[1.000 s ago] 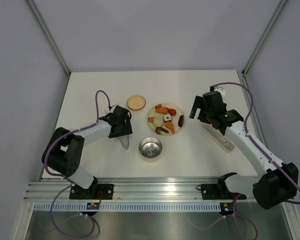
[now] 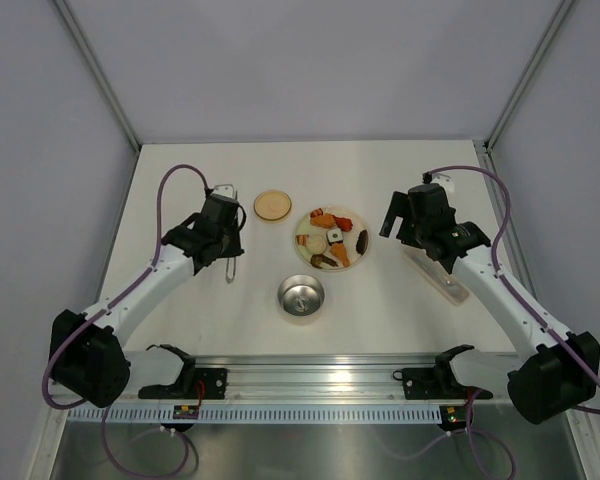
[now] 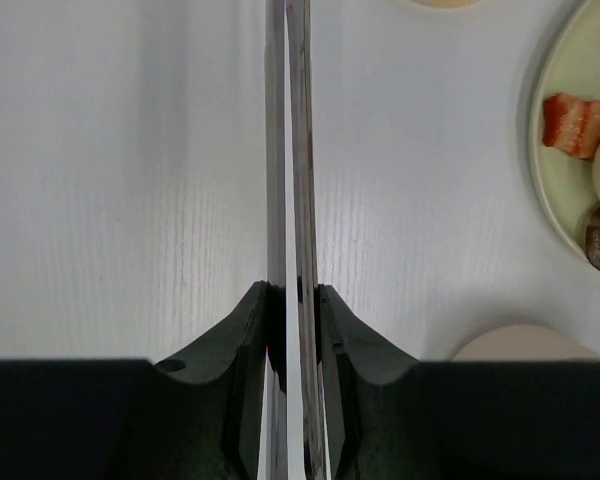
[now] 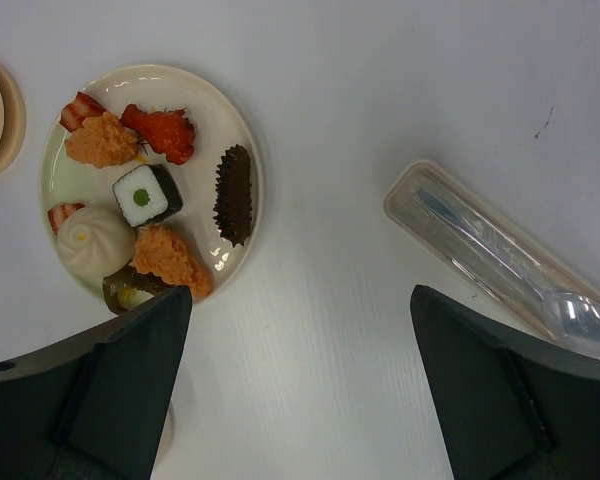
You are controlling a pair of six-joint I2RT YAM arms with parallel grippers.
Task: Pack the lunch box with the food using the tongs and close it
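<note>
My left gripper (image 2: 230, 240) is shut on metal tongs (image 3: 302, 170), which lie lengthwise between its fingers, above the left part of the table. To its right, a round plate (image 2: 331, 214) holds sushi, fried pieces, a bun and other food. A steel bowl (image 2: 300, 298) stands in front of the plate. My right gripper is open and empty over the right side, beside a clear case (image 4: 430, 210) with a spoon (image 4: 568, 315) in it.
A pale round wooden item (image 2: 272, 204) lies at the back, left of the plate. The table (image 2: 380, 320) is bare around these things.
My left gripper has risen and moved left with the tongs, which have swung more upright in the top view. The right arm is still.
</note>
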